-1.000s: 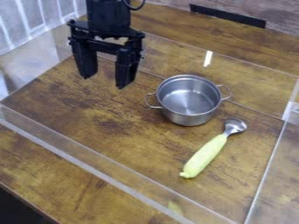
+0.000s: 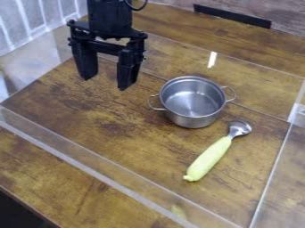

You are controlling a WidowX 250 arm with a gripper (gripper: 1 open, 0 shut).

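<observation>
My black gripper (image 2: 106,69) hangs at the upper left over the wooden tabletop, its two fingers spread wide apart with nothing visible between them. To its right sits an empty steel pot (image 2: 192,104) with two wire handles. Below and right of the pot lies a pale yellow-green, elongated object (image 2: 208,159) with a metal spoon-like end (image 2: 238,128) at its upper right.
Clear low walls or rails run along the left, front and right of the wooden surface. The left and front middle are bare. A dark slot shows at the back right.
</observation>
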